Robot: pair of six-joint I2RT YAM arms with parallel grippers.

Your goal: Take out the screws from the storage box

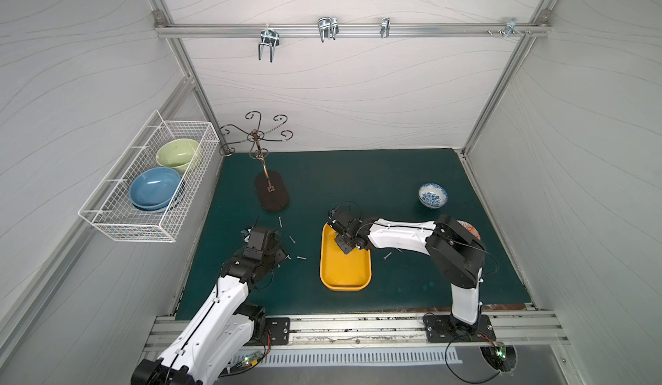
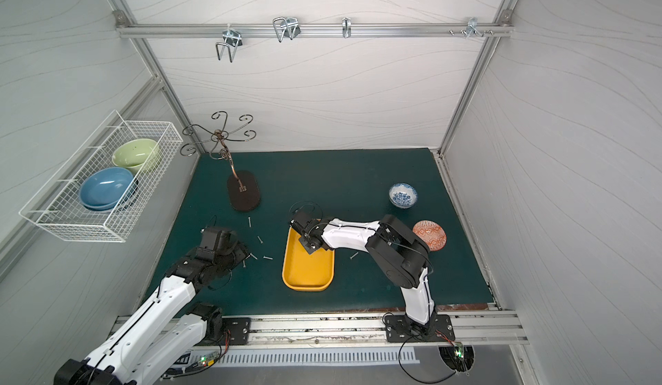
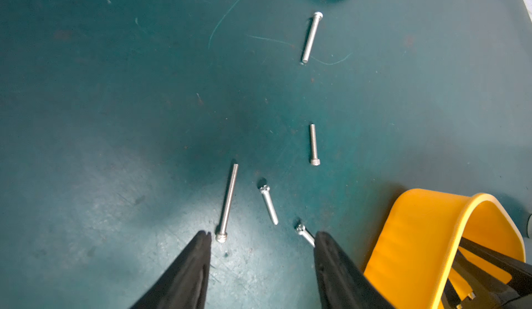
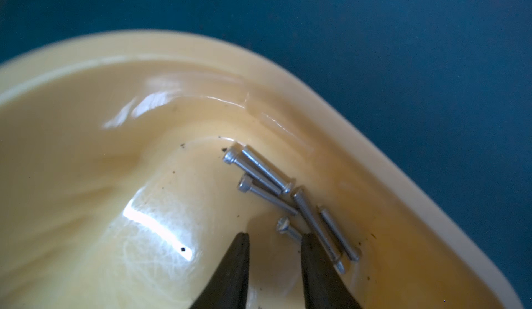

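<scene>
Several silver screws lie loose on the green table left of the yellow box (image 1: 344, 271), among them a long screw (image 3: 228, 201) and a short screw (image 3: 313, 143). Above these, my left gripper is open and empty. My right gripper is inside the box, open, over a cluster of several screws (image 4: 314, 223) along the box's wall, touching or not cannot be told.
A metal stand on a brown base (image 1: 271, 191) is behind the loose screws. A wire basket (image 1: 103, 216) with bowls hangs at left. A blue-patterned bowl (image 1: 432, 195) and an orange plate (image 2: 429, 234) sit at right; the table's back middle is clear.
</scene>
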